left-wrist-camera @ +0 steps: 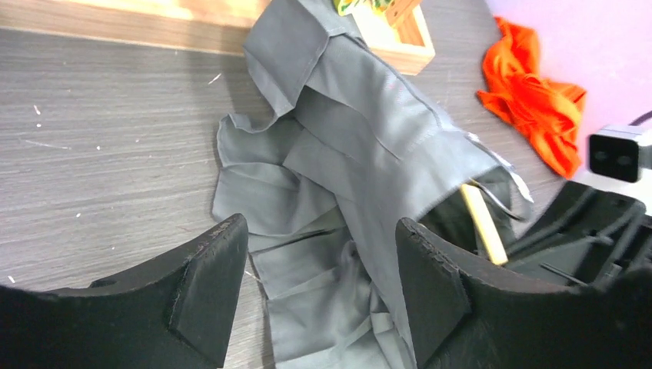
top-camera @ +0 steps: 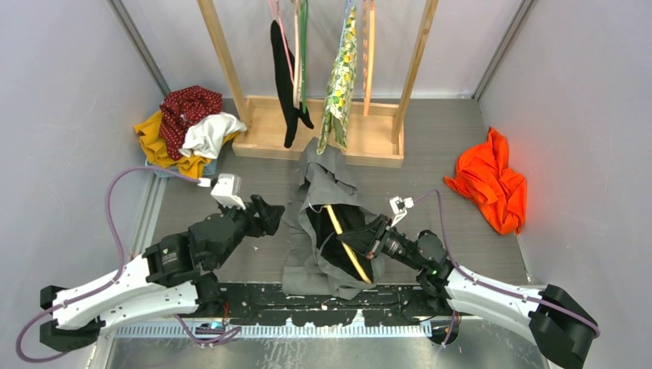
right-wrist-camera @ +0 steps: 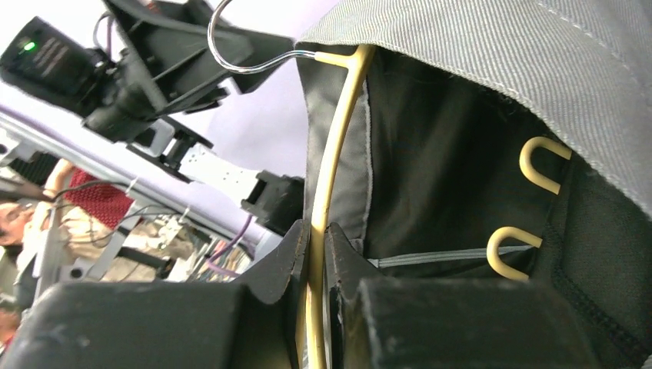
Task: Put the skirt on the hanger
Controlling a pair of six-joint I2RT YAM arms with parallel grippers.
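Observation:
The grey skirt (top-camera: pixel 307 265) is partly lifted off the floor in front of the rack, its dark inside opened toward my right arm. A yellow plastic hanger (top-camera: pixel 357 264) lies across that opening; in the right wrist view its metal hook (right-wrist-camera: pixel 261 68) sticks out past the skirt's edge (right-wrist-camera: pixel 461 58). My right gripper has its fingers part open, still moving, around the hanger's bar. Left of the skirt, my left gripper (top-camera: pixel 275 217) is open and clear of the cloth; in the left wrist view, skirt fabric (left-wrist-camera: pixel 307 300) shows below and beyond its empty fingers (left-wrist-camera: pixel 204 280).
Behind the skirt stands a wooden rack (top-camera: pixel 261 146) with a black garment (top-camera: pixel 286 84) and a patterned one (top-camera: pixel 338 84) hanging. A basket of clothes (top-camera: pixel 184 142) sits at back left, orange cloth (top-camera: pixel 492 184) at right. Floor left of the skirt is bare.

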